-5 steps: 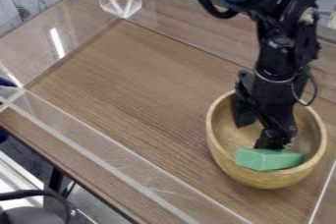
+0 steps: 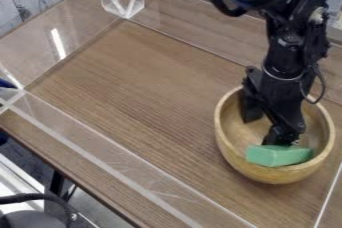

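A wooden bowl (image 2: 235, 142) sits at the right of the table. In its front part lies a green block (image 2: 274, 156). The black gripper (image 2: 267, 122) reaches down into the bowl from the upper right, its lower fingers just behind or at the green block. Whether it is shut, or holds anything, is hard to tell against the dark parts.
The wooden table (image 2: 120, 92) is clear to the left of the bowl. Clear plastic edging runs along its sides, with a clear bracket (image 2: 122, 2) at the back left. A dark cable lies at the lower left.
The gripper has shifted very slightly within the bowl over the last second, and the bowl with the green block has moved slightly.
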